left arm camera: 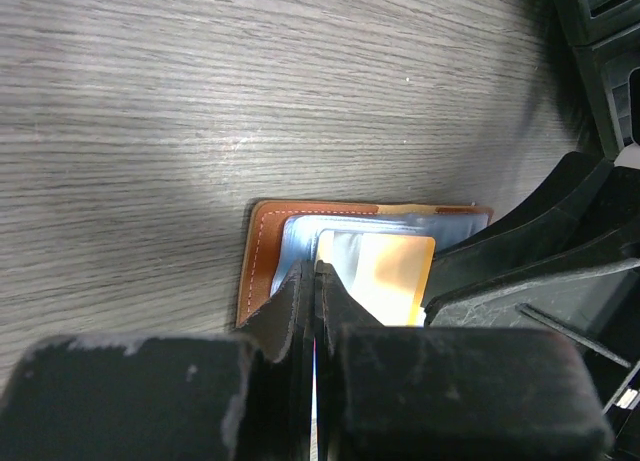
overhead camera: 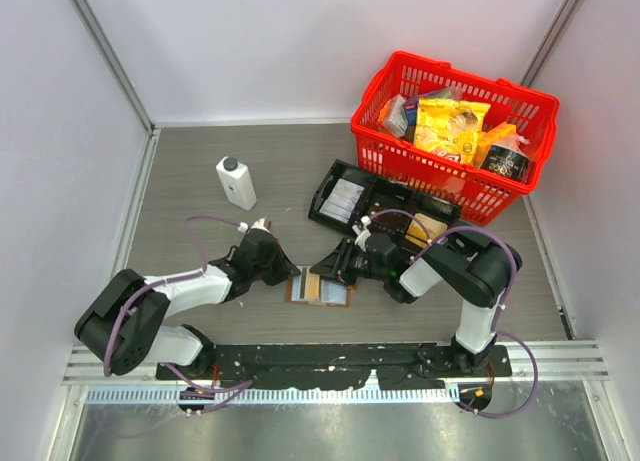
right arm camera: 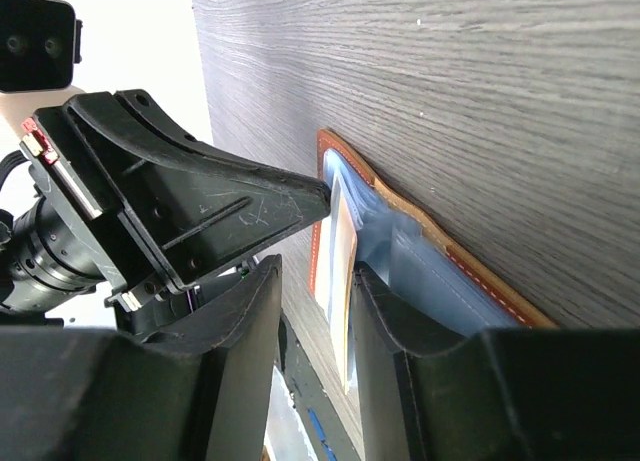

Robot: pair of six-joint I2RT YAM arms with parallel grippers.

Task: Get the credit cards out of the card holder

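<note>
The card holder point(overhead camera: 335, 294), brown with clear blue-tinted sleeves and pale cards, lies open on the table between the grippers. My left gripper is shut at the holder's back left corner, its tips over the sleeve edge. My right gripper stands part open at the cards, one fingertip against the edge of a pale card point(right arm camera: 341, 261) in the sleeves; whether it grips is not clear. In the left wrist view the right gripper's dark fingers reach over the holder beside the cream card point(left arm camera: 385, 276).
A black compartmented tray point(overhead camera: 322, 206) lies behind the right arm, below a red basket point(overhead camera: 530, 111) of packets. A white bottle point(overhead camera: 238, 186) stands at back left. The table's middle left is clear.
</note>
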